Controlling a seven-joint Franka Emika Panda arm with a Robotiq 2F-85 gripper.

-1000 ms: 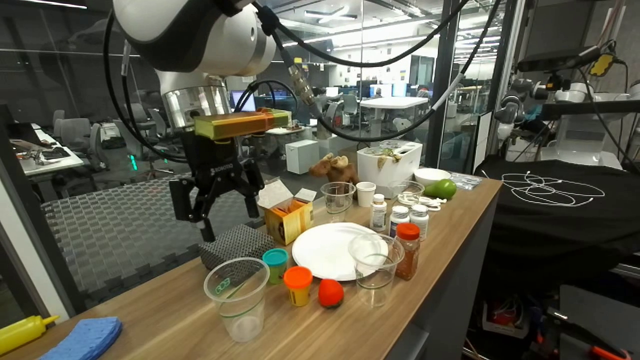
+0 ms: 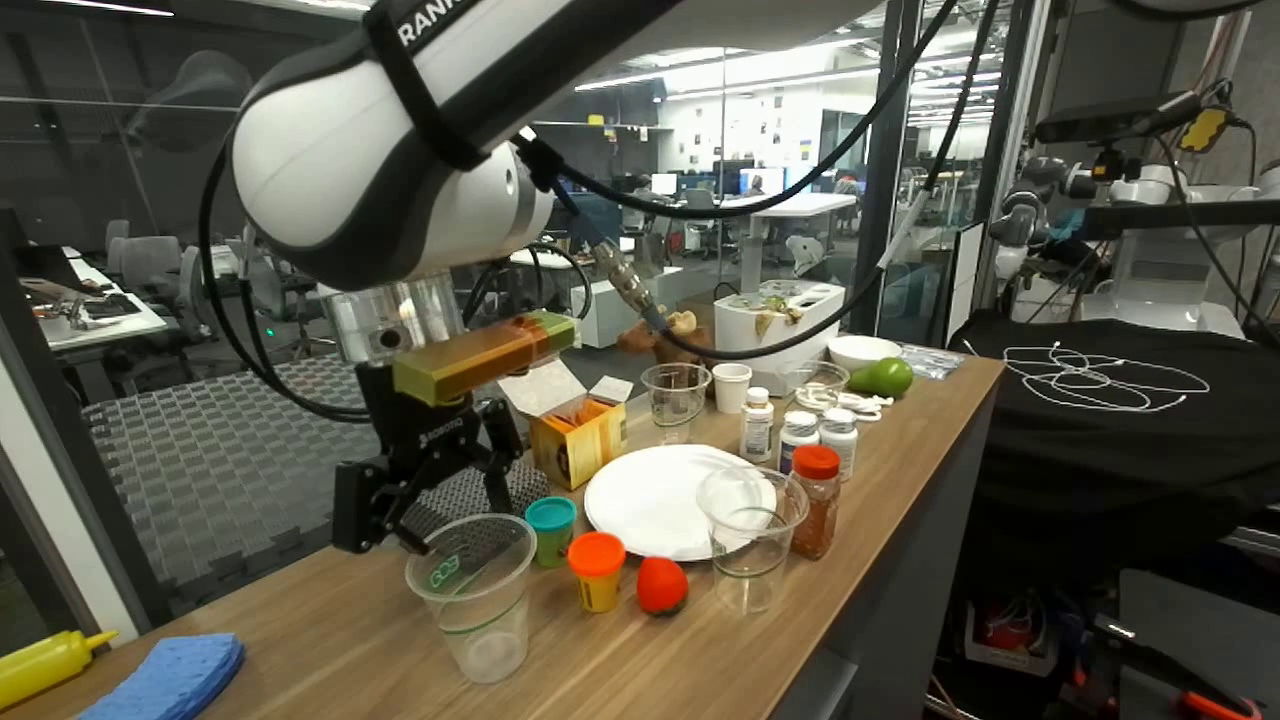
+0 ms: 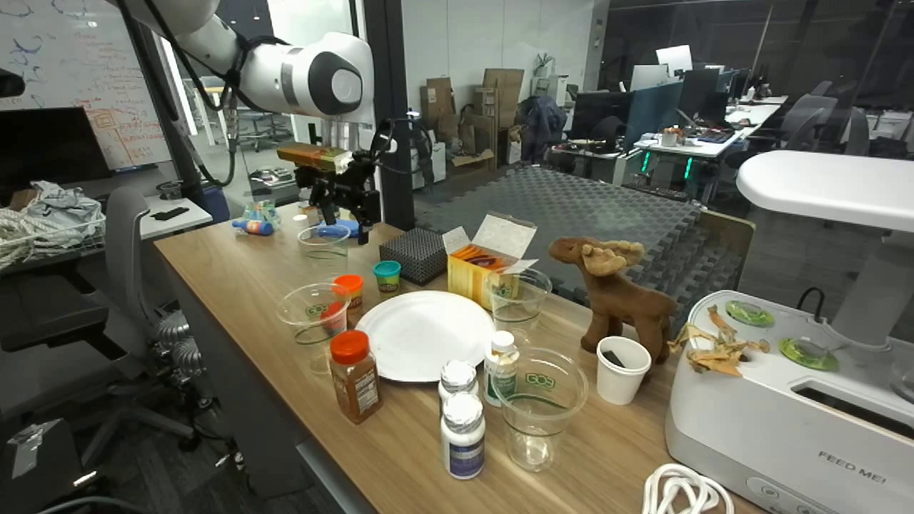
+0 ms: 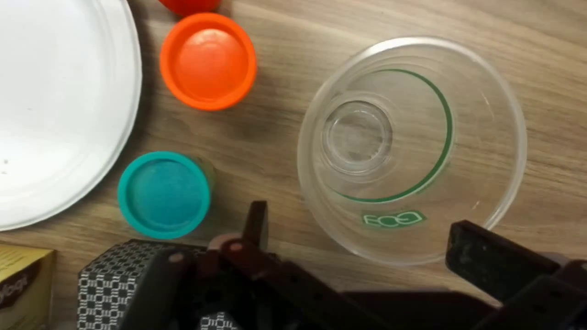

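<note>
My gripper [image 2: 422,528] is open, above the table at the back side of the nearest clear plastic cup [image 2: 486,600]. In the wrist view that cup [image 4: 412,148] stands upright and looks empty, with a green ring and logo. One finger [image 4: 495,264] overlaps the cup's rim there, while the other finger [image 4: 256,225] shows left of it over bare wood. Whether either touches the cup I cannot tell. The cup's near rim shows between the fingers. Beside the cup stand a teal-lidded tub [image 4: 163,195] and an orange-lidded tub [image 4: 207,61].
A white plate [image 2: 654,498], a red tomato-like item [image 2: 661,587] and another clear cup [image 2: 752,540] lie to the right. Behind are a dark patterned box [image 3: 417,254] and an open yellow box [image 3: 473,274]. Bare wood lies between the cup and the blue sponge [image 2: 168,678].
My arm has come down and toward the nearest cup, and the gripper has tilted slightly. It now hides much of the dark box in exterior view 1. The cup has barely shifted, if at all.
</note>
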